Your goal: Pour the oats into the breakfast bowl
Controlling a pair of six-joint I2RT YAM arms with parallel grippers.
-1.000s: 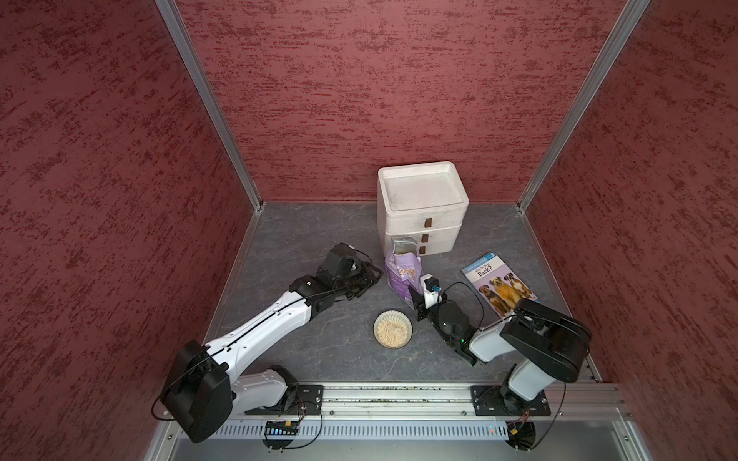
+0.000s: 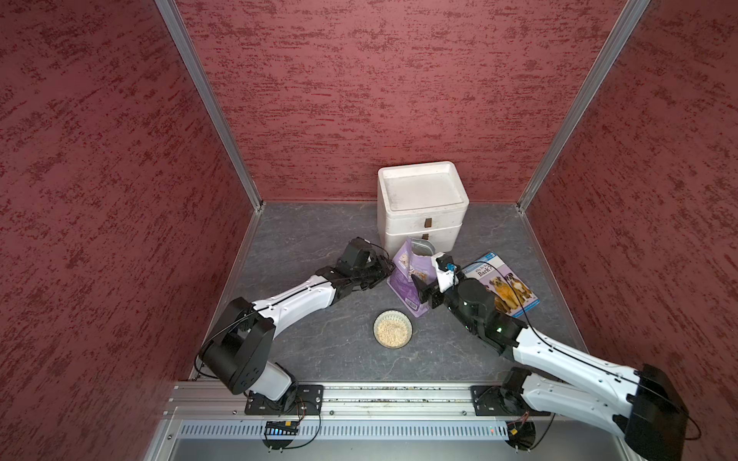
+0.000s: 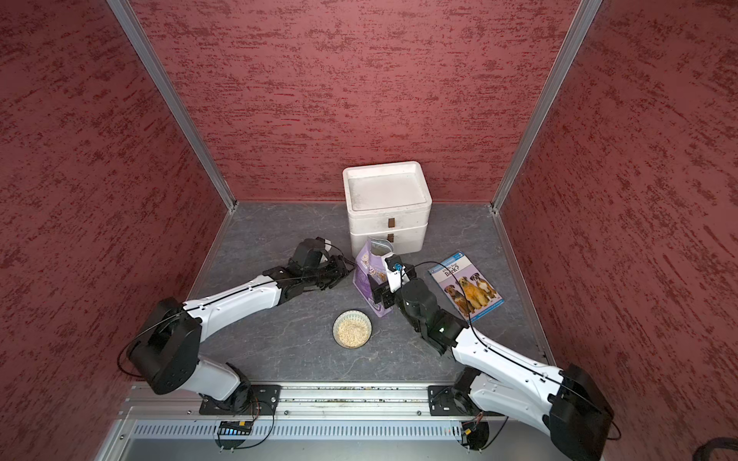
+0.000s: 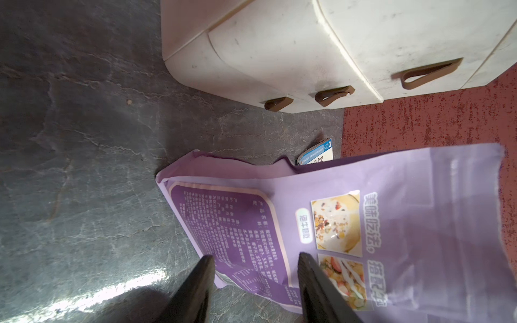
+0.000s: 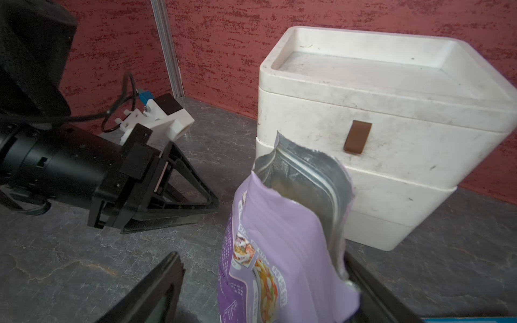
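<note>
The purple oats bag [image 2: 407, 289] stands in front of the white drawer box, its silvery mouth [image 5: 301, 177] gaping at the top. Pale oats lie in the breakfast bowl [image 2: 393, 330], in front of the bag. My left gripper [image 2: 389, 267] is at the bag's left side; its fingers [image 4: 196, 285] stand apart with the printed panel beyond them. From the front right, my right gripper [image 2: 424, 290] is open, with the bag showing between its spread fingers. Whether its right finger touches the bag's edge I cannot tell.
Right behind the bag is the white drawer box [image 2: 424, 201]. A picture book with dogs [image 3: 466, 286] lies flat to the right, partly under the right arm in the top left view. The left and front table areas are clear.
The bag has shifted right and leans differently. My left gripper has moved right, close to the bag. My right arm has swung and extended, its gripper now further right and back. The bowl is unmoved.
</note>
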